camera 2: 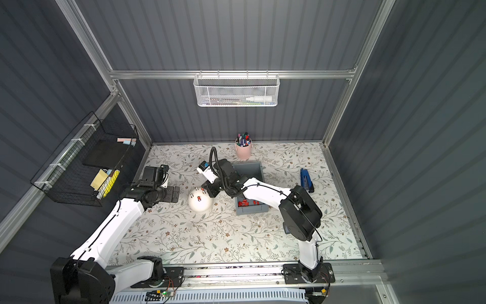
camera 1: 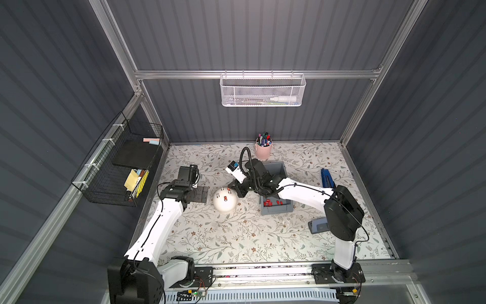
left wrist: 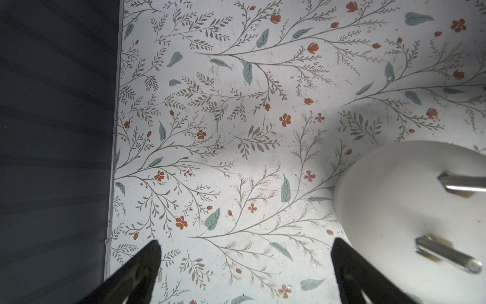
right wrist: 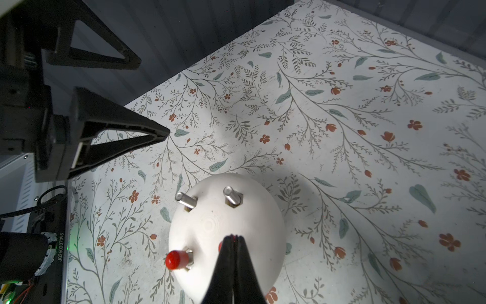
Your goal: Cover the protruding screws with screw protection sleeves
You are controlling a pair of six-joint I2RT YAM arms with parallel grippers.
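Observation:
The white dome [camera 1: 224, 202] stands on the table between both grippers, with two bare metal screws [right wrist: 233, 196] sticking out on its far side. A red sleeve [right wrist: 177, 260] covers another screw; a second red sleeve [right wrist: 220, 246] shows partly behind the right fingertips. My right gripper is shut right over the dome, nothing visible between its fingers. Left of the dome, my left gripper stands open and empty, its fingers spread wide. Loose red sleeves [camera 1: 268, 203] lie in the front part of the grey bin [camera 1: 277, 210].
Behind the bin is a pink pen cup [camera 1: 263, 151]. A blue stapler-like object [camera 1: 327, 178] and a grey-blue item [camera 1: 318, 225] lie at the right. The right arm passes over the bin. Table space in front of the dome is free.

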